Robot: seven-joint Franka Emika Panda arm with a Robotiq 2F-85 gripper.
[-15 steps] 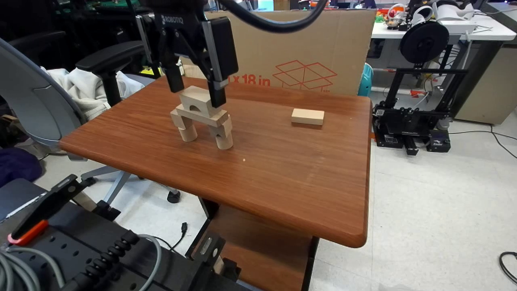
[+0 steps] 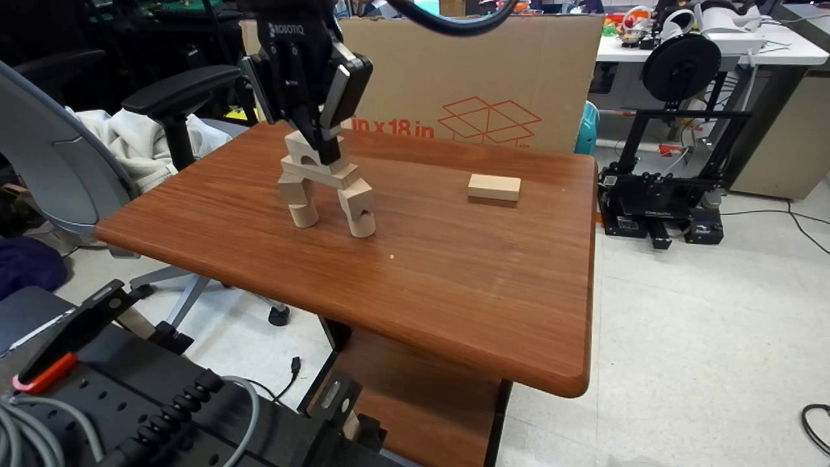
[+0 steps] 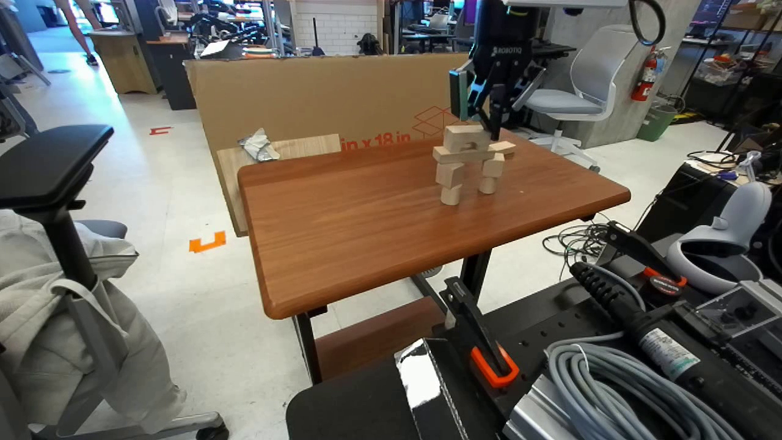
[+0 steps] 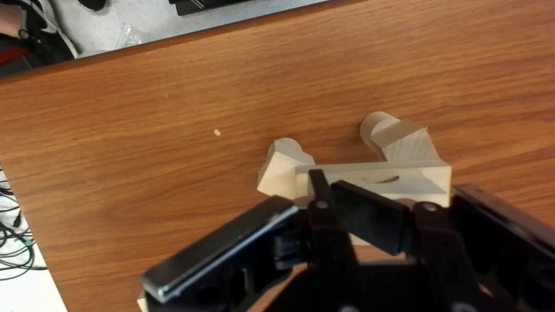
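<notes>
On the table stands a small tower of pale wooden blocks. Two round-based legs, a left leg and a right leg, carry upper blocks, with a plank lying across them. Atop the plank sits the arch block. The plank sits off-centre over the legs, leaving part of the right upper block bare. My gripper is right at the arch, its fingertips drawn close together and overlapping the block in the wrist view. Whether they touch or hold it is hidden.
A loose rectangular block lies to the right on the table. A cardboard sheet stands along the far edge. The table's front is clear.
The fingers stood wide apart around the arch and have drawn much closer together. The gripper has turned. Arch and plank have shifted backward on the legs, exposing the right upper block's top.
</notes>
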